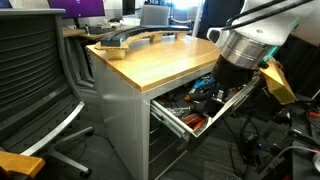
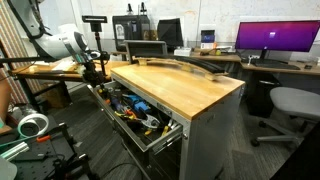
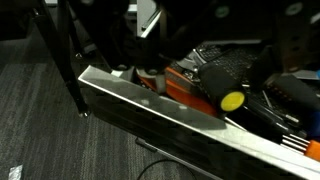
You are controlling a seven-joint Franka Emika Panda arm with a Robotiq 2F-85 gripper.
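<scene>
An open drawer (image 1: 168, 118) juts from the wood-topped cabinet, filled with a jumble of tools (image 2: 150, 120). My dark gripper (image 1: 203, 106) reaches down to the drawer's far part in exterior view 1; in exterior view 2 it is at the drawer's left end. Up close in the wrist view, the metal drawer rim (image 3: 150, 100) runs below the dark fingers. Beside them lie a black tool with a yellow round end (image 3: 232, 101) and red-orange items (image 3: 186, 92). The dark fingers blend with the tools, so what lies between them is unclear.
The cabinet top (image 2: 185, 82) carries a long dark object (image 2: 200, 67) along its back edge. An office chair (image 1: 38, 85) stands beside the cabinet. Cables (image 1: 245, 140) lie on the floor near the drawer. Another table (image 2: 40, 72) stands at the left.
</scene>
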